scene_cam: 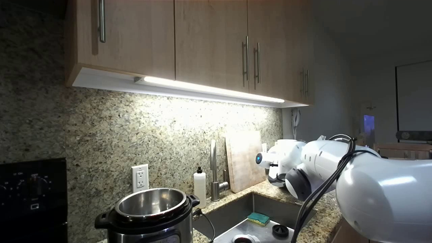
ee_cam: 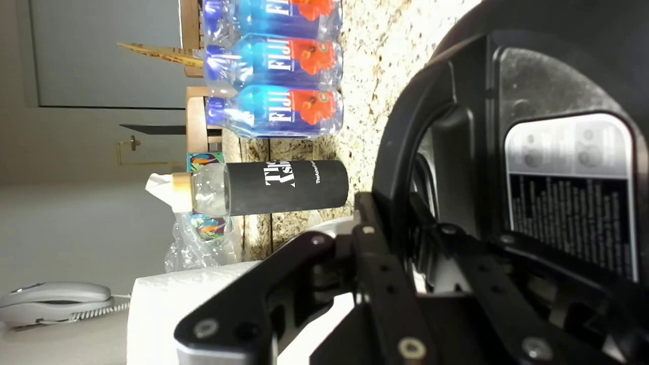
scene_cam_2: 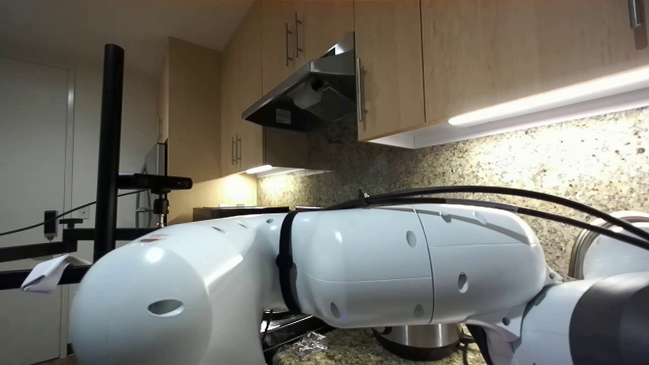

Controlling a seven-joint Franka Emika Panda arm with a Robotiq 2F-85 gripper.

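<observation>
In the wrist view, my gripper is shut on the curved edge of a large black object (ee_cam: 471,152). It looks like an appliance lid or handle, with a grey panel and a printed warning label (ee_cam: 569,188). One dark finger (ee_cam: 377,255) lies along the outer side of that edge and the other reaches to its inner side. In exterior view 1 the gripper and the black object are hidden behind the white arm (scene_cam: 324,156). Exterior view 2 shows the arm's links, not the gripper.
Beside the black object stand water bottles (ee_cam: 292,112), a dark-sleeved bottle (ee_cam: 286,185) and a paper towel roll (ee_cam: 182,304). An open pressure cooker (scene_cam: 152,206), a soap bottle (scene_cam: 199,188), a faucet (scene_cam: 214,174) and a cutting board (scene_cam: 245,162) line the sink area. A sponge (scene_cam: 258,218) lies in the sink.
</observation>
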